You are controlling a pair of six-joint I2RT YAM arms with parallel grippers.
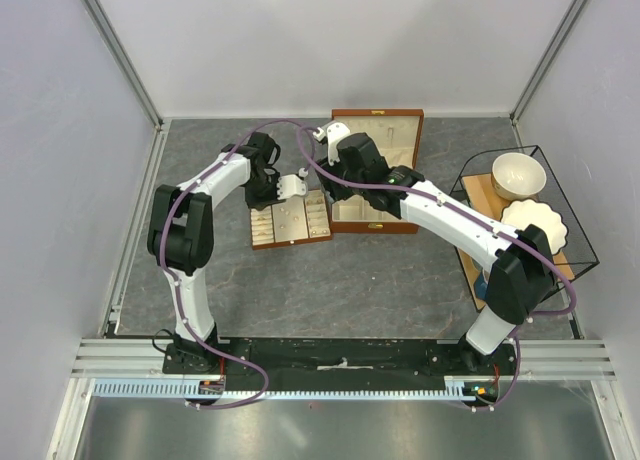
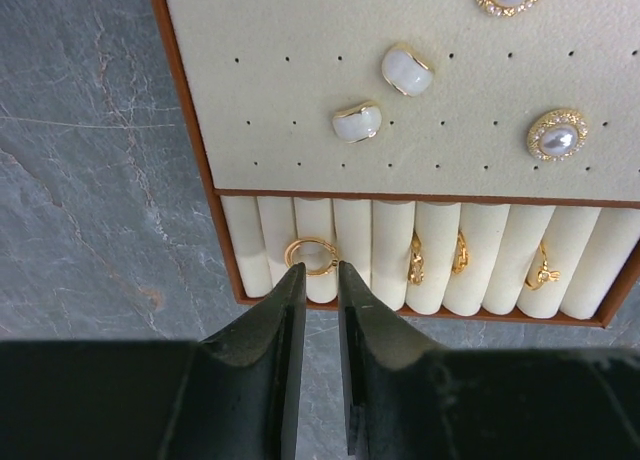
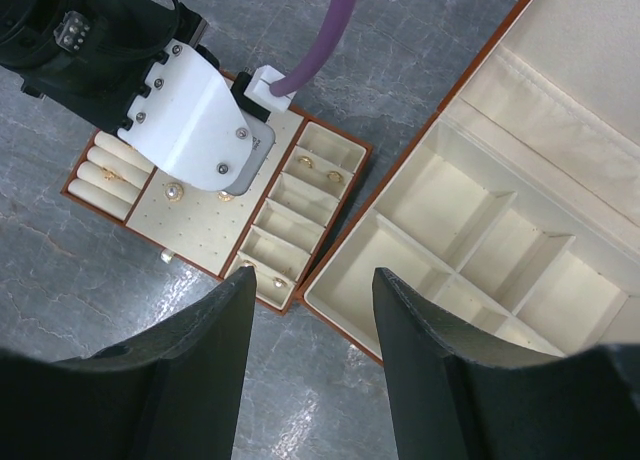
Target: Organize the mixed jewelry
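The small jewelry tray (image 1: 292, 240) holds white ring rolls (image 2: 354, 235), a pad (image 2: 260, 100) with pearl studs (image 2: 556, 140) and white-gold earrings (image 2: 357, 127), and small compartments (image 3: 286, 225). My left gripper is over the rolls, its fingertips near a gold ring (image 2: 305, 245); they look narrowly apart, grip unclear. More gold rings (image 2: 416, 263) sit in the rolls. My right gripper stands open above the area by the larger open box (image 1: 374, 228), whose cream compartments (image 3: 450, 205) look empty.
A wire rack (image 1: 480, 195) with a bowl (image 1: 517, 175) and scalloped dish (image 1: 533, 222) stands at the right. Grey worktop is free in front of the tray and boxes.
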